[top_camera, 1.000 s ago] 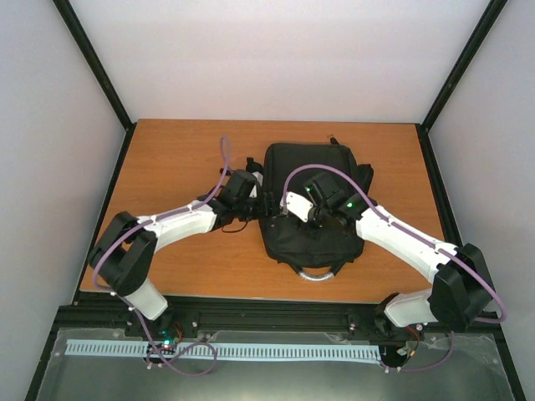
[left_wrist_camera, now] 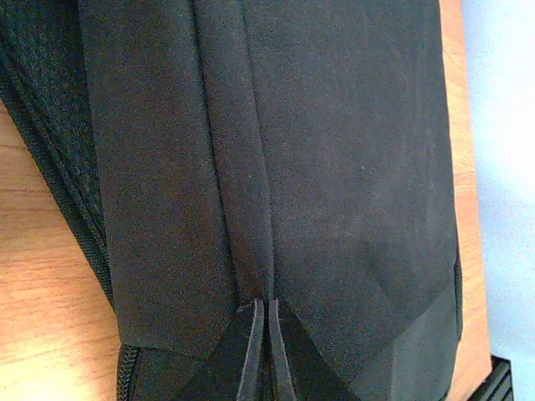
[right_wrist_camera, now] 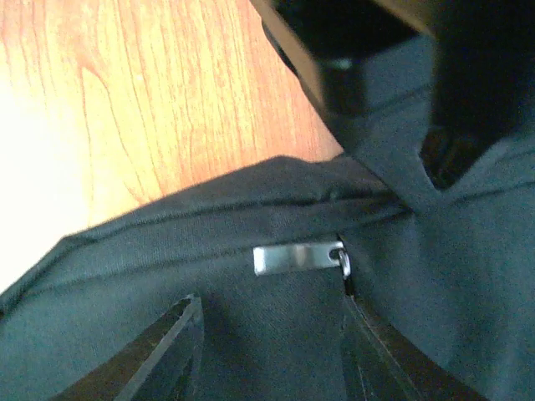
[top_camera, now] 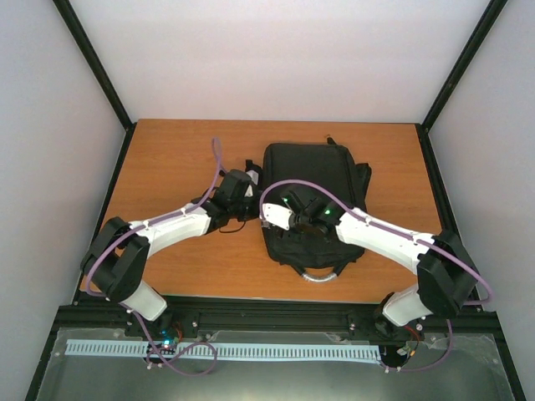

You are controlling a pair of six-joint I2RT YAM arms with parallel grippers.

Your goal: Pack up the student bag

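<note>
The black bag [top_camera: 313, 163] lies flat on the table, its handle [top_camera: 318, 276] toward the front. At the bag's left edge my left gripper is shut, its tips against the black cloth, where a long fold runs up to them; no cloth clearly shows between the fingers. My right gripper stands part open over the bag. Just beyond its two fingertips a metal zipper pull [right_wrist_camera: 298, 257] lies on the cloth along a seam. In the top view both gripper tips are close together and partly hidden by the arms.
Bare wooden table [top_camera: 175, 150] is free to the left and in front of the bag. A strap [top_camera: 251, 167] sticks out at the bag's upper left. The left arm's dark body [right_wrist_camera: 376, 67] blocks the upper right of the right wrist view.
My right gripper has moved left across the bag to its left edge. The left gripper has shifted slightly left. The bag itself has hardly moved.
</note>
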